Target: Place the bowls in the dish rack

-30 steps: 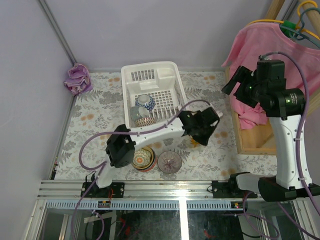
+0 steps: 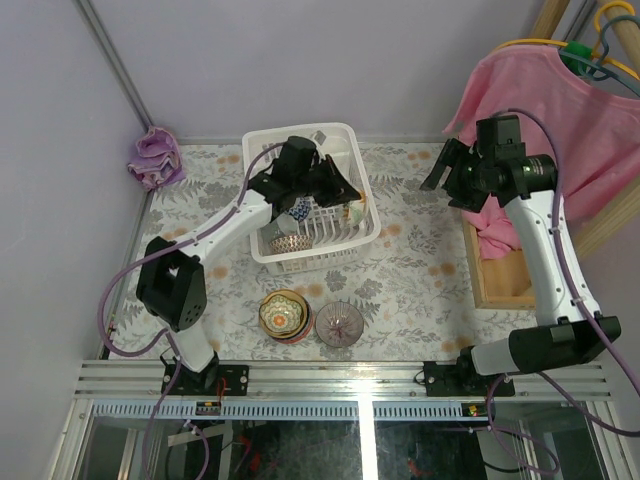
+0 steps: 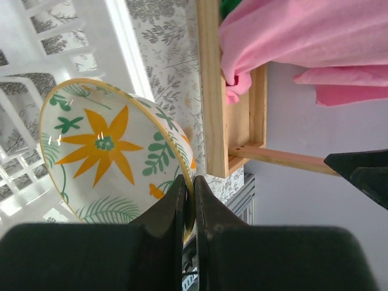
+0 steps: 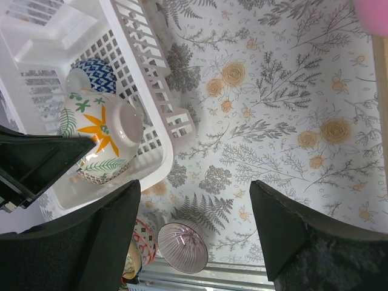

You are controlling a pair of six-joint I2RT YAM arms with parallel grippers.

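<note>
A white bowl with orange flower and green leaves [image 3: 103,151] is held on its side by my left gripper, shut on its rim, inside the right half of the white dish rack [image 2: 310,260]. Blue-patterned [image 4: 100,76] and other small bowls sit in the rack. My right gripper [image 2: 440,175] is over the counter right of the rack, its fingers apart, nothing between them. Nearer the front stand stacked bowls [image 2: 283,315] and a ribbed glass bowl [image 2: 339,323].
A wooden box [image 2: 500,295] with pink clothing [image 2: 530,110] on hangers stands at the right. A purple cloth [image 2: 155,160] lies at the back left. The counter between rack and box is clear.
My left gripper has carried the flowered bowl from the front right of the rack back and left into it. The right arm has shifted slightly left.
</note>
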